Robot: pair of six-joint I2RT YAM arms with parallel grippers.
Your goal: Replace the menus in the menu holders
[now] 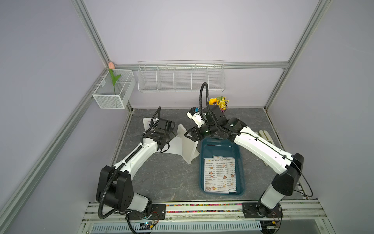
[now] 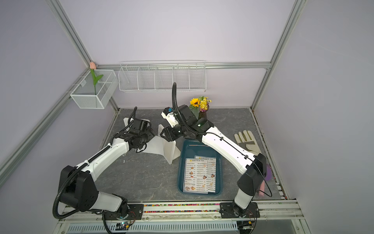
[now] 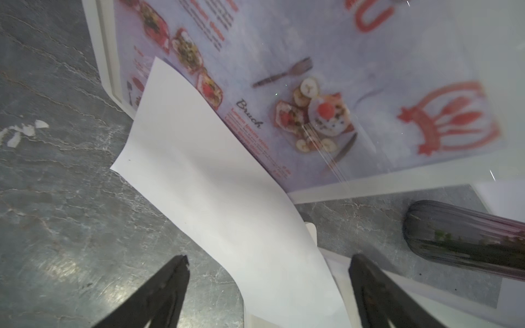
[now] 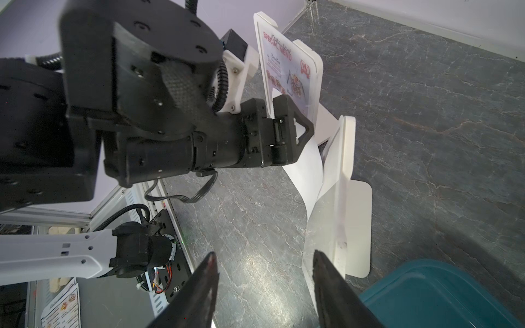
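A menu holder with a printed special menu stands at the left; a second white holder (image 4: 340, 191) stands right of it, seen nearly edge-on in the right wrist view. Between them a loose white sheet (image 3: 218, 191) curves over the table, one end overlapping the printed holder's lower part, the other reaching the second holder. My left gripper is open above this sheet, its fingers on either side with no visible grip. Close to the second holder's upper part, my right gripper has its fingers apart and nothing between them. Fresh menus (image 1: 219, 175) lie overlapped in the tray.
The blue tray (image 1: 202, 171) sits right of the second holder, under the right forearm. Behind that arm stands a vase of flowers (image 1: 219, 102). A glove (image 2: 249, 140) lies at the right edge. Front-left tabletop is clear.
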